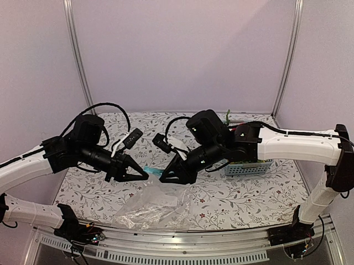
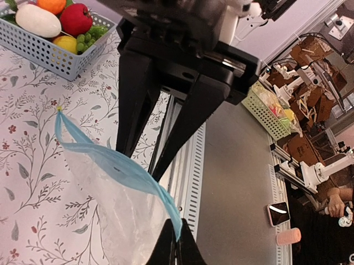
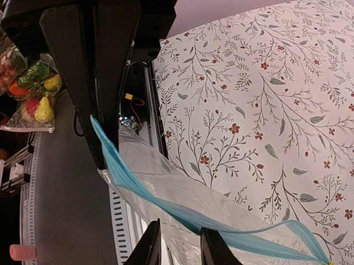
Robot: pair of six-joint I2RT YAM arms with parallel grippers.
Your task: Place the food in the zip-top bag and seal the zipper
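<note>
The clear zip bag (image 1: pixel 152 207) hangs down toward the table's front edge, its blue zipper strip (image 2: pixel 119 160) along the top. My left gripper (image 1: pixel 145 175) is shut on one end of that strip; in the left wrist view its fingertips pinch it at bottom centre. My right gripper (image 1: pixel 166 178) is at the strip too, with fingers part open around it in the right wrist view; whether they touch it is unclear. The food, including a white item (image 2: pixel 36 19), a red one (image 2: pixel 76 21) and green grapes (image 2: pixel 86 41), is in a basket.
The blue-grey basket (image 1: pixel 248 168) stands at the table's right, partly behind my right arm. The table's back left is clear. The front rail (image 1: pixel 182 254) runs below the bag. Other baskets and bagged produce show beyond the table in the wrist views.
</note>
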